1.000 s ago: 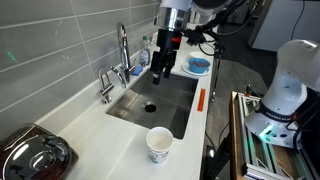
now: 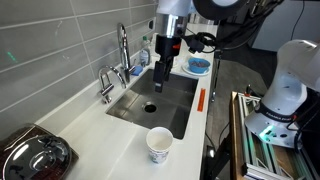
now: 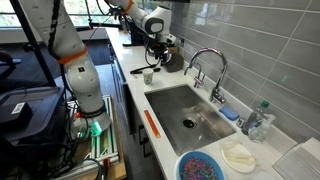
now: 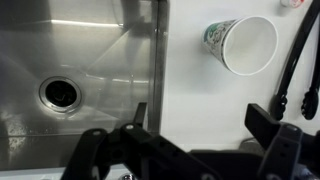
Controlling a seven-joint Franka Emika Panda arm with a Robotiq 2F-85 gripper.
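Observation:
My gripper is open, its black fingers [image 4: 138, 122] spread wide at the bottom of the wrist view with nothing between them. It hangs above the counter near the sink's edge. A white paper cup [image 4: 249, 46] with a green printed pattern stands ahead of the fingers and apart from them, on the white counter. The same cup [image 2: 159, 145] is upright at the near end of the sink in exterior view 1. The steel sink [image 4: 100, 75] is empty, its drain showing on the left of the wrist view.
Black tongs [image 4: 297, 65] lie right of the cup. A red-orange object [image 3: 152, 123] rests on the counter's front strip. Beyond the sink are a blue bowl on a white plate [image 3: 201, 166], a blue sponge [image 3: 229, 112] and bottles [image 3: 259, 122]. The faucet [image 2: 123, 50] rises along the tiled wall.
The gripper has shifted and turned slightly in exterior view 1, showing more of its side. The cup and the other objects have not moved.

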